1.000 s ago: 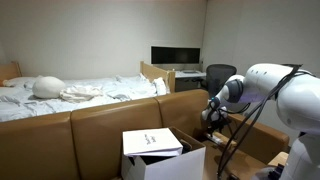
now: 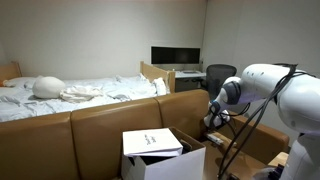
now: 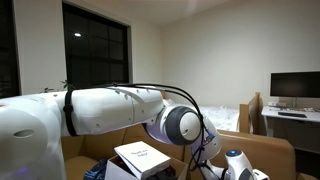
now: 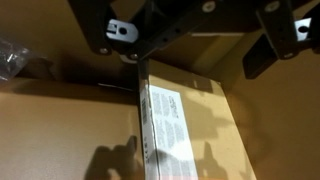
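Observation:
My gripper stands open in the wrist view, its two dark fingers wide apart along the top. Below and between them is a flat tan box point(image 4: 212, 115) with a printed white strip down its left side, and nothing shows held. A small pale item point(image 2: 215, 138) lies on the brown couch under the gripper in exterior view 1; it looks like the same box, but is too small to be certain. In exterior view 2, the white wrist of the arm point(image 3: 238, 163) reaches low at the couch and the fingertips are out of sight.
An open white carton point(image 2: 165, 165) with a white printed box point(image 2: 152, 142) on top stands left of the arm. Couch back cushions point(image 2: 100, 133) rise behind. Clear plastic point(image 4: 12, 58) shows at the wrist view's left edge. A dark cable hangs along the arm.
The gripper end of the arm has shifted slightly over the couch. The pale item, the carton and the white box look unmoved.

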